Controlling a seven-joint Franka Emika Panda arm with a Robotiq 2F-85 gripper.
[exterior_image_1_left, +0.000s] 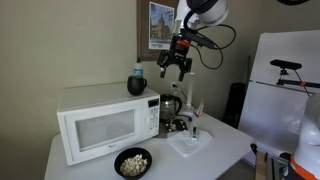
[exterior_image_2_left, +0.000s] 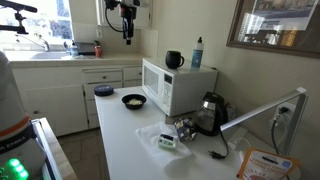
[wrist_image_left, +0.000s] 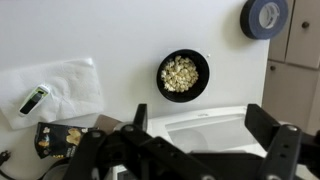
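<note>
My gripper (exterior_image_1_left: 173, 72) stands open, high above the counter, its fingers pointing down with nothing between them. In the wrist view the gripper has its two fingertips well apart, with the microwave (wrist_image_left: 225, 122) below them. A black bowl (wrist_image_left: 202, 72) of popcorn (wrist_image_left: 180, 75) sits on the white counter, beyond the fingertips in that view. Exterior view 1 has the bowl (exterior_image_1_left: 121, 168) in front of the white microwave (exterior_image_1_left: 105, 128). A white towel (exterior_image_2_left: 155, 138) lies on the counter with a small white-and-green object (wrist_image_left: 34, 100) on it.
A dark mug (exterior_image_2_left: 174, 59) and a blue bottle (exterior_image_2_left: 197, 53) stand on top of the microwave. A glass kettle (exterior_image_2_left: 211, 113) and a dark snack packet (wrist_image_left: 62, 138) are beside it. A dark blue round object (wrist_image_left: 264, 17) lies past the bowl. Bare counter surrounds the bowl.
</note>
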